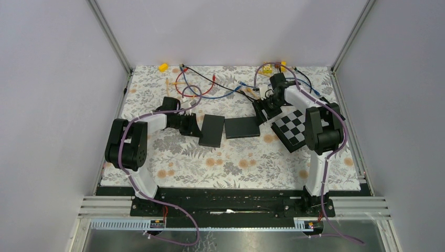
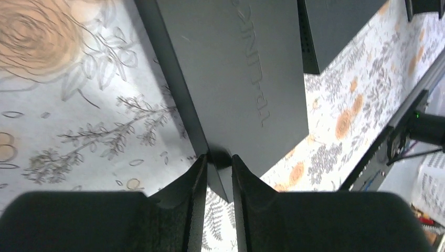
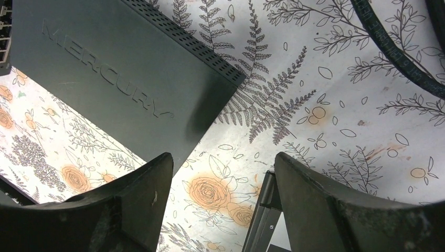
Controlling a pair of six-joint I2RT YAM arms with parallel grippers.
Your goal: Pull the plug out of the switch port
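In the top view two dark flat boxes lie mid-table, one upright-oriented (image 1: 212, 130), one crosswise (image 1: 242, 127). My left gripper has its fingers closed against the edge of the left box (image 2: 246, 89); whether they pinch it is hard to see. My right gripper hangs above the floral table just beside the Mercury-labelled box (image 3: 120, 79), fingers apart with nothing between them. No plug in a port can be made out clearly.
Coloured cables (image 1: 204, 95) lie along the back with small yellow blocks (image 1: 162, 67). A checkerboard board (image 1: 288, 134) is at the right. The front of the table is clear.
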